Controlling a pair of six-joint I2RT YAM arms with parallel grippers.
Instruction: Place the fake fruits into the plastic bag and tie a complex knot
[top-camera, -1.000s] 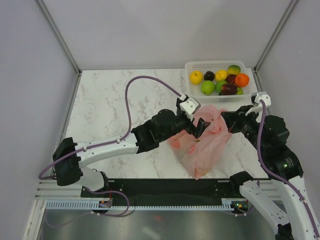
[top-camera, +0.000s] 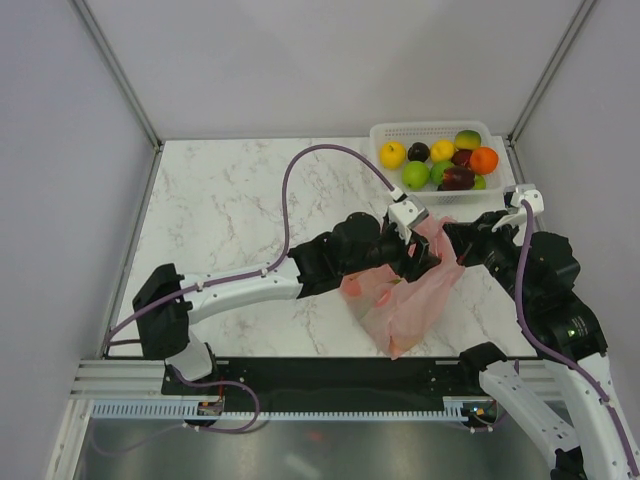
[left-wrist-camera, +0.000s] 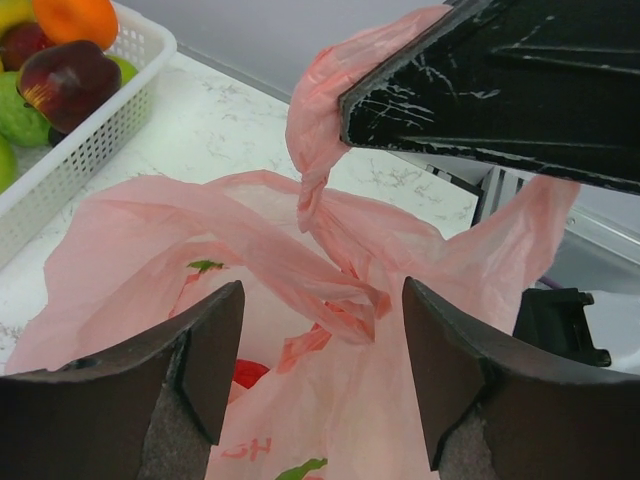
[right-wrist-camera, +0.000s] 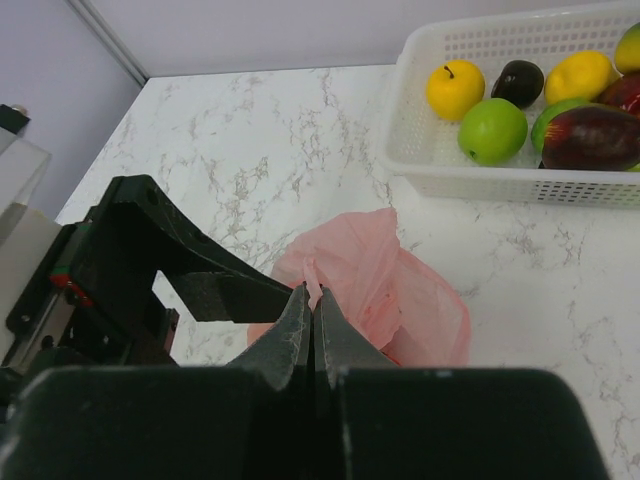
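The pink plastic bag (top-camera: 395, 315) stands crumpled on the marble table, red and green printed marks showing on it in the left wrist view (left-wrist-camera: 140, 260). My right gripper is shut, a thin twist of the bag's top at its tips; it also appears at the upper right of the left wrist view, with pink film hanging from it. My left gripper is part open over the bag's mouth, a folded strand of bag lying between its fingertips, not visibly pinched.
A white basket (top-camera: 380, 130) of mixed fake fruits stands at the back right of the table, behind the bag. The table's left half (top-camera: 220, 200) is clear. The two arms meet closely over the bag.
My left gripper has moved to the right, toward my right gripper and the bag's gathered top. The right arm looks unmoved.
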